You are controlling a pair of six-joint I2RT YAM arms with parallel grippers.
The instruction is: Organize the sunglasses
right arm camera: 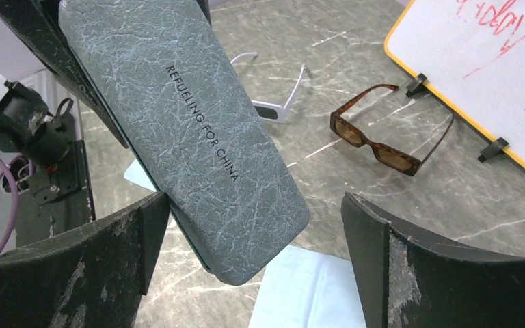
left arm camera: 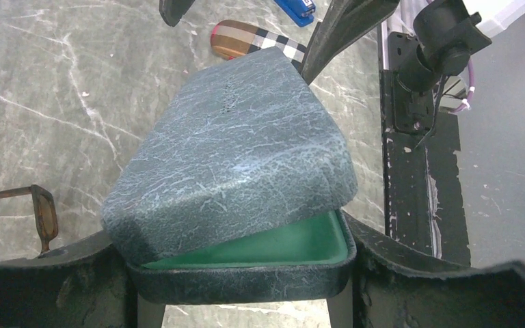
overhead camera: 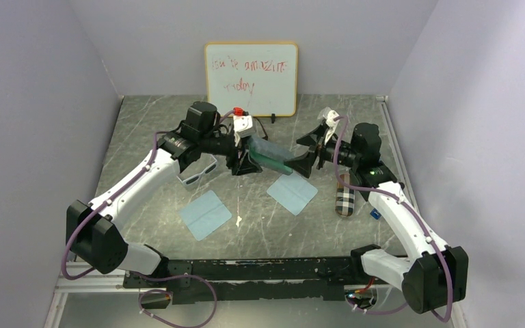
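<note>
A grey marbled glasses case, green inside and lettered on its lid, hangs in the air in my left gripper, its lid slightly raised at the held end. My right gripper is open at the case's other end, its fingers either side of it in the right wrist view. Brown tortoiseshell sunglasses lie on the table before the whiteboard. White sunglasses lie at the left, partly behind the case in that view.
Two light blue cloths lie on the marble table. A plaid case and a small blue item are at the right. The whiteboard stands at the back.
</note>
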